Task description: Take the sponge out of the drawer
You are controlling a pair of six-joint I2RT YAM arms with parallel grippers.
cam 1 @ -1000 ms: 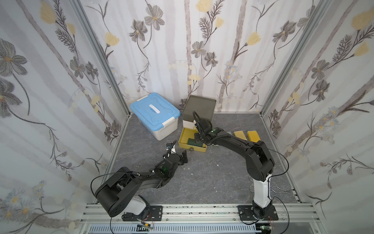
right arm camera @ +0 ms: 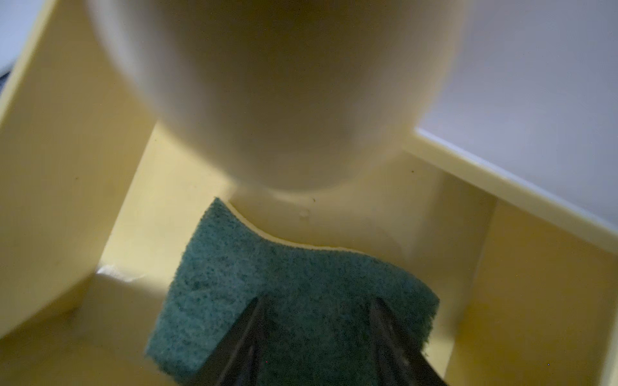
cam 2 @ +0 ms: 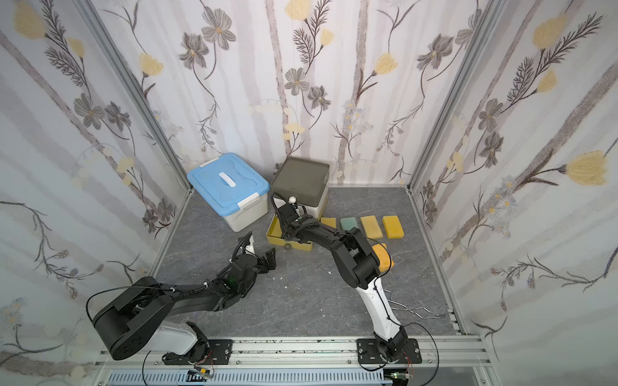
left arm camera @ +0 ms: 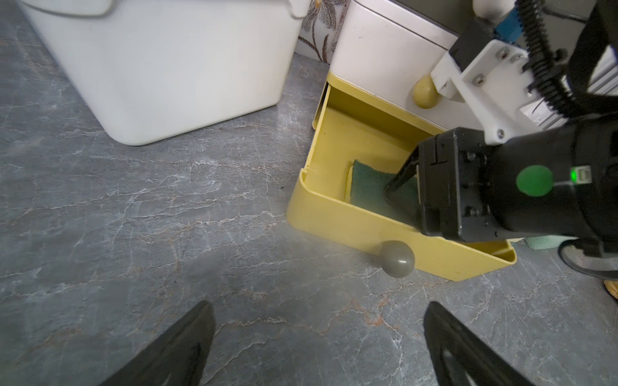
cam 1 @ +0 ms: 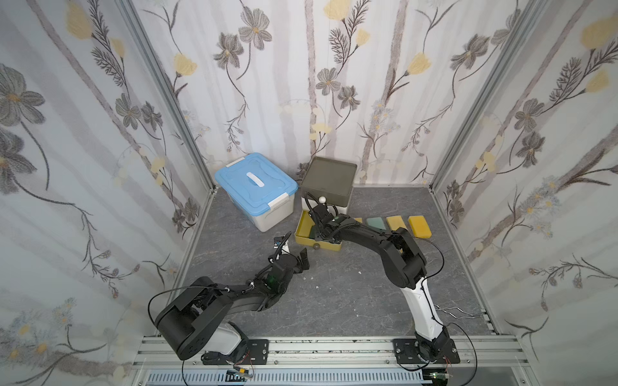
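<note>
The yellow drawer [left arm camera: 325, 205] is pulled out at the front of the small white cabinet [left arm camera: 376, 45] with an olive top. Inside lies a dark green sponge [right arm camera: 296, 283] with a yellow layer beneath. My right gripper reaches down into the drawer over the sponge, its fingertips apart at the sponge's surface; whether they touch it I cannot tell. My left gripper stands open and empty above the table, in front and left of the drawer.
A lidded bin [cam 1: 256, 180] with a blue lid stands left of the cabinet. Several sponges [cam 2: 391, 225] lie right of the drawer. The table's front middle [cam 1: 334, 289] is clear.
My right arm has moved leftward, bringing its gripper further over the drawer. My left arm has stayed where it was.
</note>
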